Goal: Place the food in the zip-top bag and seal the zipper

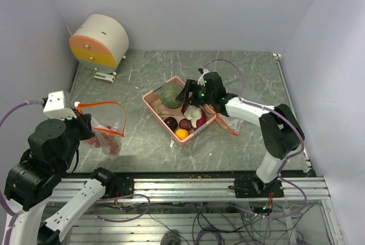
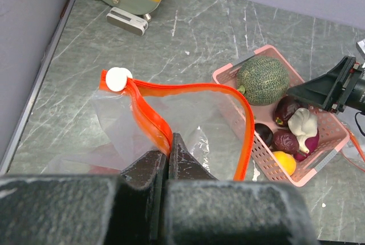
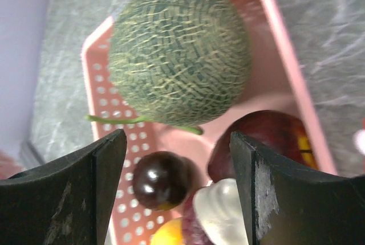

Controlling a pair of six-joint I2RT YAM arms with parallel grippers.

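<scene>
A clear zip bag [image 2: 114, 119] with an orange zipper [image 2: 245, 137] is pinched in my shut left gripper; in the top view red items sit in its lower part. The pink basket [image 1: 150, 105] holds a netted melon [image 1: 170, 94], dark round produce [image 1: 170, 123], a pale bulb on purple produce [image 2: 302, 122] and a yellow item [image 1: 182, 134]. My right gripper [image 1: 191, 91] is over the basket, its fingers apart in the right wrist view, with the melon beyond them and nothing visible held.
A second orange-zipped bag [image 1: 228, 126] lies right of the basket. A cream and yellow drum-shaped box [image 1: 98, 43] stands at the back left, a small grey bar [image 2: 126, 21] in front of it. Grey walls enclose the table.
</scene>
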